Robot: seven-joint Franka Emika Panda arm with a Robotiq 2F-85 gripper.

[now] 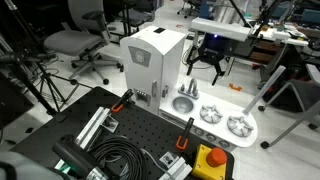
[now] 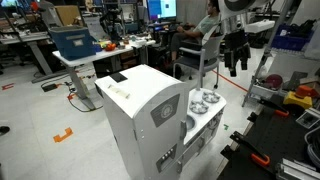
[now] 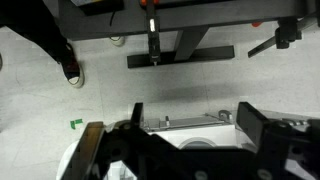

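My gripper (image 1: 205,72) hangs above the back edge of a white toy kitchen counter (image 1: 222,97). In the wrist view its black fingers (image 3: 137,113) stand wide apart, so it is open, with nothing held between them. On the counter are a round metal sink (image 1: 182,105) and two silvery burners (image 1: 210,114), and a faucet rises behind the sink. A tall white cabinet (image 2: 150,100) with a round emblem on its side stands at the counter's left end. Exterior view 2 also has the gripper (image 2: 254,70) raised clear of the counter.
A dark table (image 1: 140,128) in front carries coiled black cables (image 1: 118,155), orange-handled clamps and a yellow box with a red button (image 1: 217,157). Behind the counter are grey office chairs and open floor. One person sits at a desk in the background.
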